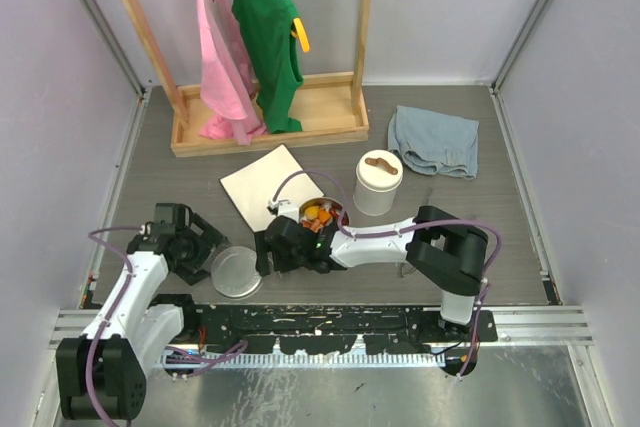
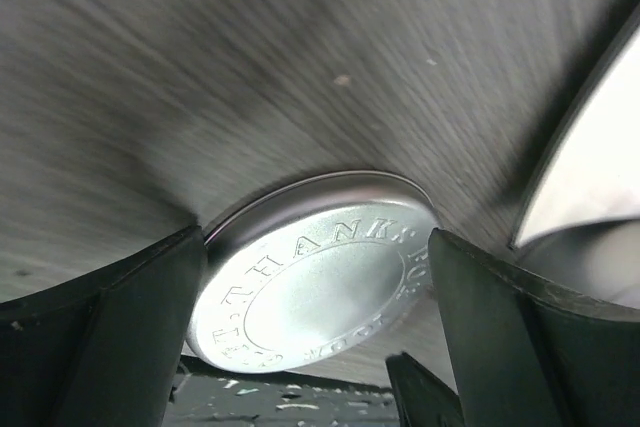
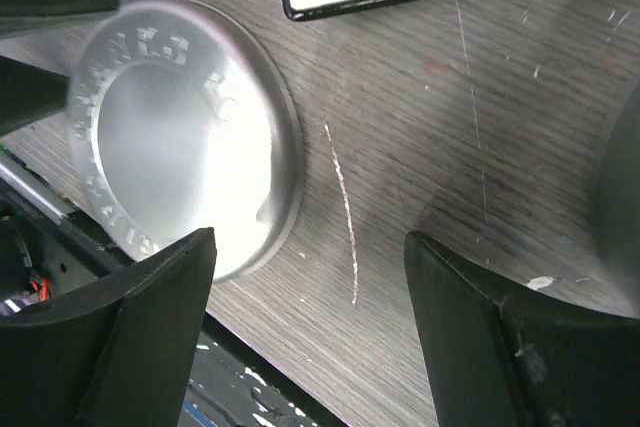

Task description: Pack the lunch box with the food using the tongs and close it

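A round steel lid (image 1: 236, 269) lies flat at the front left, engraved round its rim in the left wrist view. My left gripper (image 1: 208, 255) is open at its left edge, its fingers either side of the lid (image 2: 325, 297) in the wrist view. My right gripper (image 1: 270, 255) stands open at the lid's right; in its wrist view the lid (image 3: 180, 137) is just beyond its left finger. A round container with orange food (image 1: 318, 214) is partly hidden behind the right arm.
A white board (image 1: 255, 182) lies behind the lid. A white canister (image 1: 378, 182) and folded denim (image 1: 433, 137) stand or lie at the right. A wooden rack (image 1: 270, 142) with hanging clothes is at the back.
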